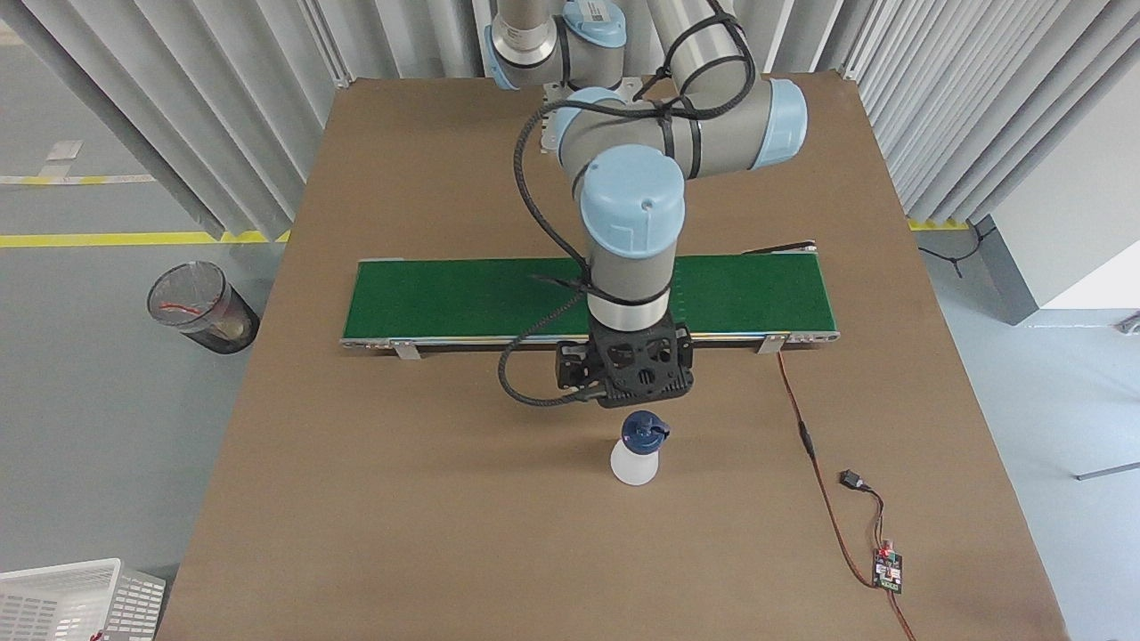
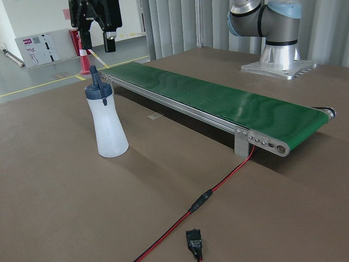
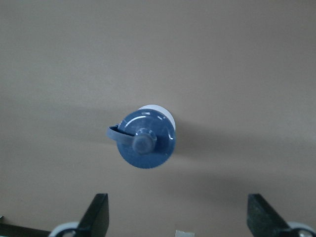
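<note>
A white squeeze bottle [image 1: 633, 461] with a blue cap [image 3: 145, 140] stands upright on the brown table [image 1: 481, 513], in front of the green conveyor belt [image 1: 449, 299]. My gripper is above the bottle and a little toward the conveyor, its two fingers wide apart with nothing between them. In the left view the bottle [image 2: 109, 128] stands below the black gripper. The gripper's fingertips are hidden in the front view by its own body.
Red and black cables with a small circuit board [image 1: 887, 572] lie on the right of the table. A bin [image 1: 203, 310] and a white basket [image 1: 75, 598] stand on the floor at left. The table's left half is clear in front of the conveyor.
</note>
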